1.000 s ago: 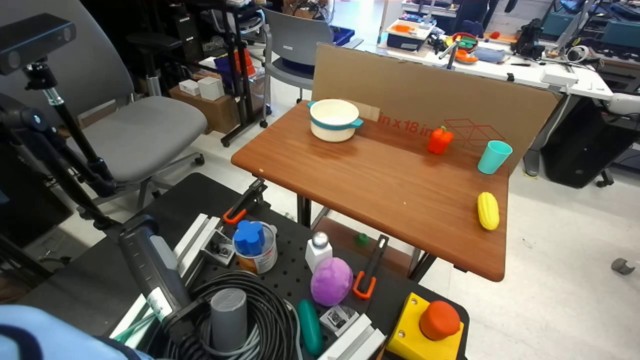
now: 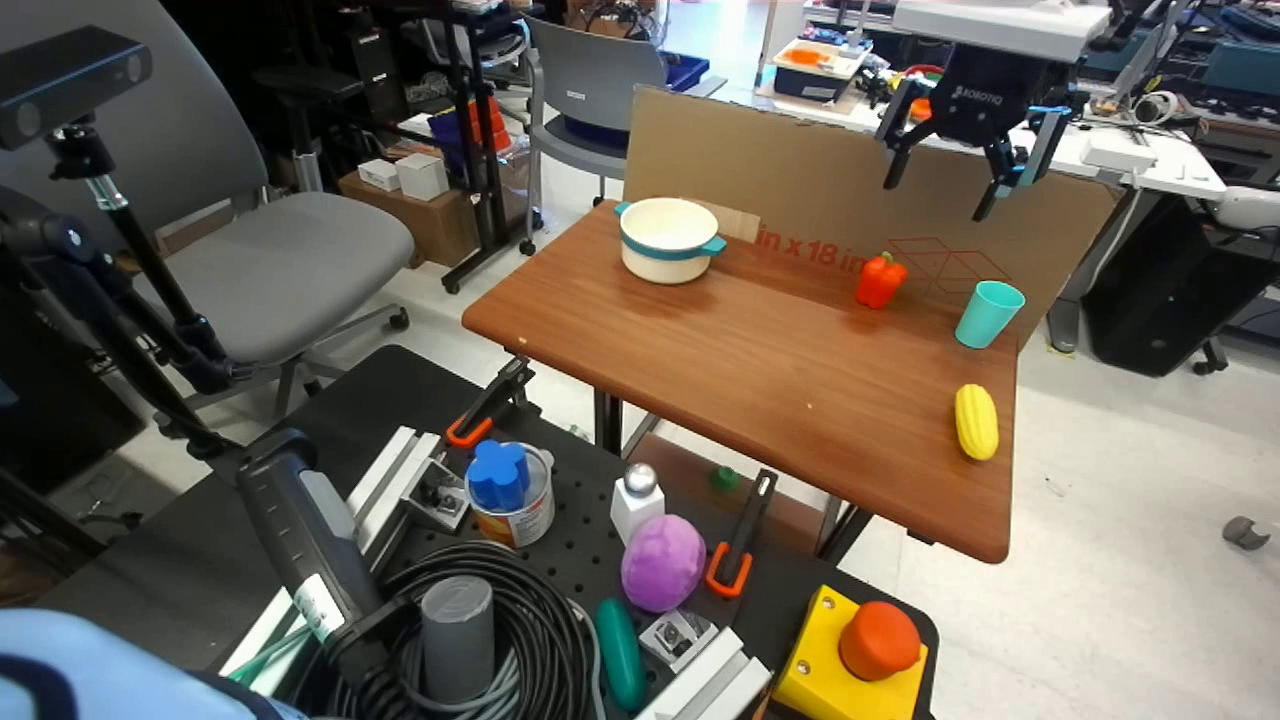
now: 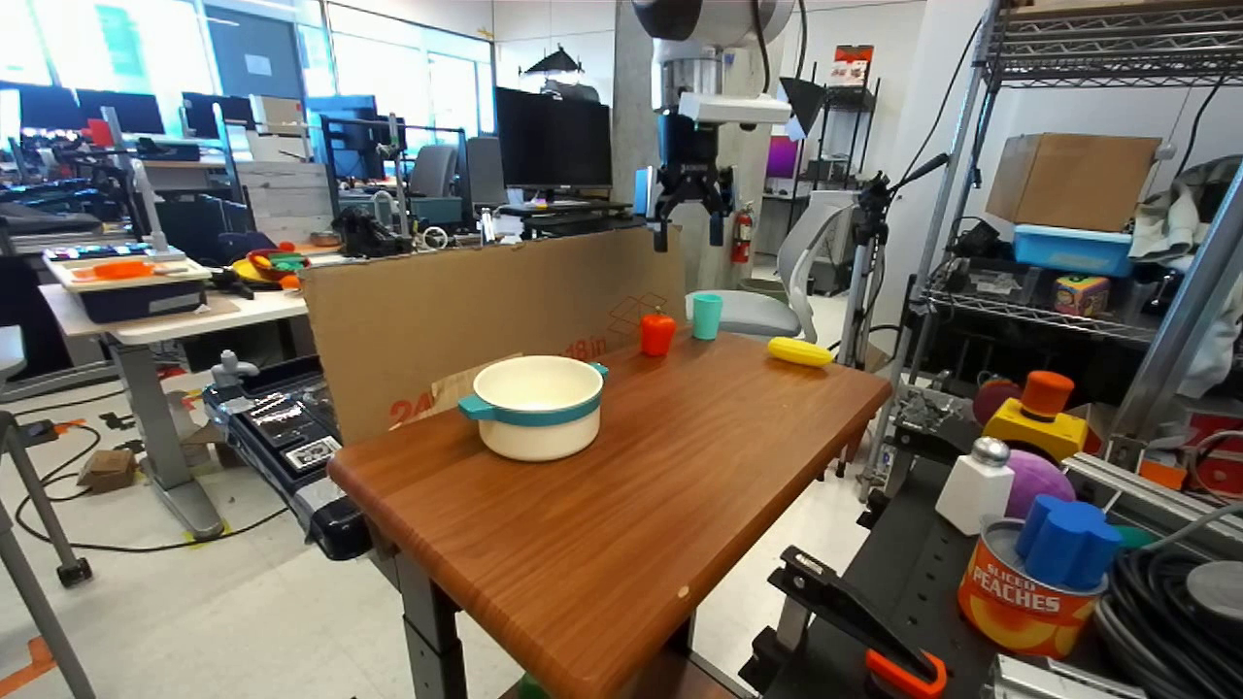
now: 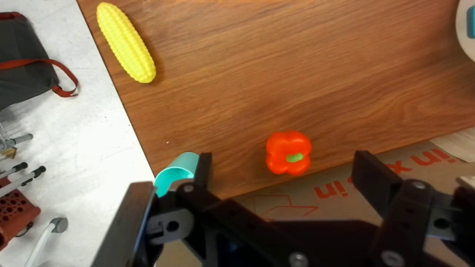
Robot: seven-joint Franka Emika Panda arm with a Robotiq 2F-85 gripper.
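High over the back right of the wooden table (image 2: pixel 720 360), my open gripper (image 2: pixel 939 194) hangs with nothing between its fingers. In the wrist view the orange-red pepper (image 4: pixel 282 147) appears between the two fingers, well below them on the table. A turquoise cup (image 2: pixel 990 314) stands right of the pepper; part of the cup (image 4: pixel 171 174) is hidden behind a finger in the wrist view. Yellow corn (image 2: pixel 976 422) lies near the table's right edge. At the left back sits a cream pot (image 3: pixel 542 425) with a teal band and handles; it looks empty.
A cardboard sheet (image 2: pixel 720 156) stands along the table's back edge, close behind the pepper and cup. The table's middle and front are clear. In front, a black cart (image 2: pixel 576 564) carries a can, a purple ball, clamps and cables.
My gripper has come down into exterior view 1 at the upper right, where only its fingertips showed before. The objects on the table have not moved.
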